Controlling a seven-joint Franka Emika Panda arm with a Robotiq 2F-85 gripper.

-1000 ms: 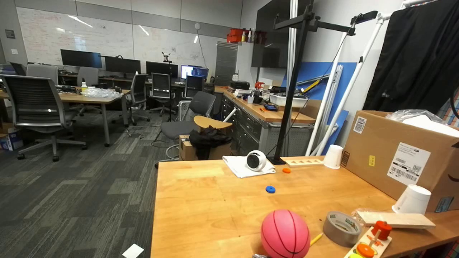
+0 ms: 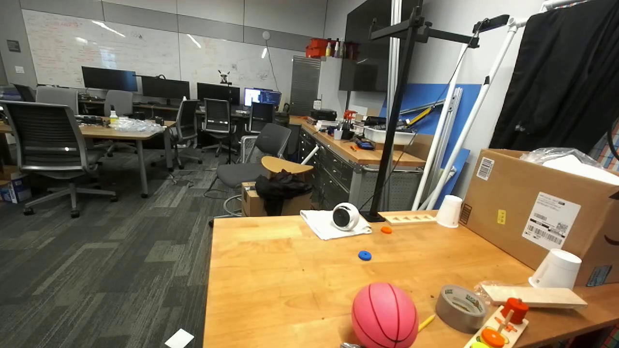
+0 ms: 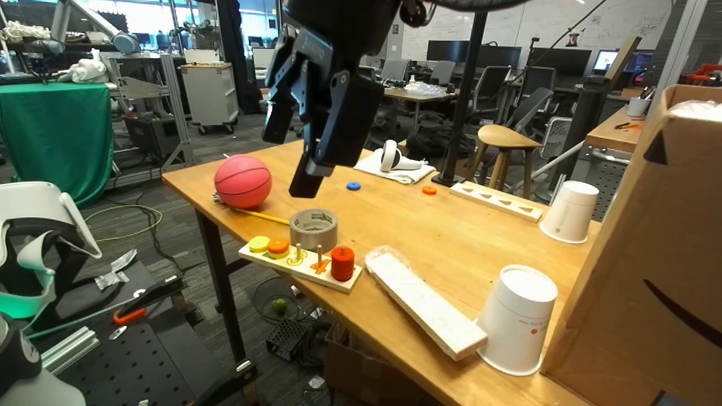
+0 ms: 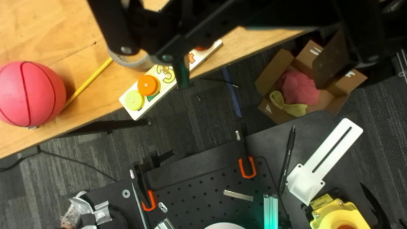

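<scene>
My gripper (image 3: 291, 153) hangs in the air above the near side of the table, tilted downward, its fingers spread with nothing between them. In the wrist view a wide gap separates the two dark fingers. Below stands a wooden peg board (image 3: 308, 269) with yellow, orange and red rings. A grey tape roll (image 3: 313, 230) sits just behind it. To the left rests a pink ball (image 3: 243, 181), with a yellow pencil (image 3: 260, 216) beside it. Farther back lie a blue ring (image 3: 353, 185) and an orange ring (image 3: 429, 190), loose on the wood.
Two upturned white cups (image 3: 518, 318) (image 3: 570, 211) stand near a big cardboard box (image 3: 636, 257) on the right. A long pale block (image 3: 426, 304) lies by the nearer cup. At the back, a white camera-like device (image 2: 346, 216) rests on a cloth (image 2: 320, 224). The table's left middle is clear.
</scene>
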